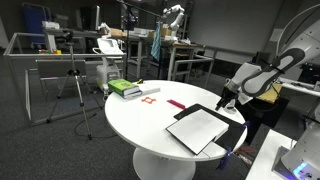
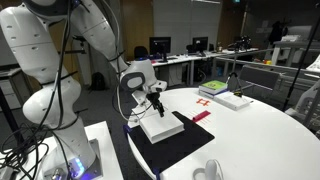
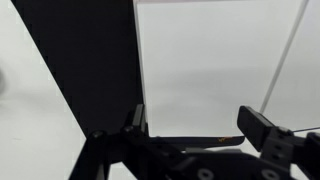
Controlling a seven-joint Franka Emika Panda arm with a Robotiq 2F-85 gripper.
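Observation:
A white box or folded panel (image 1: 197,130) lies flat on the black mat (image 1: 222,118), on the robot's side of the round table. In the second exterior view the white box (image 2: 162,125) sits below and in front of the arm's end. My gripper spreads its dark fingers wide apart in the wrist view, with the white surface below and nothing visible between them. From outside, the gripper (image 2: 152,98) appears close above the box's far part; contact cannot be made out.
A red object (image 1: 177,103) and an orange item (image 1: 150,99) lie mid-table. Green books (image 1: 125,87) rest near the far edge. A white roundish object (image 2: 213,170) stands at the table's edge. Much of the white tabletop (image 1: 135,118) is clear.

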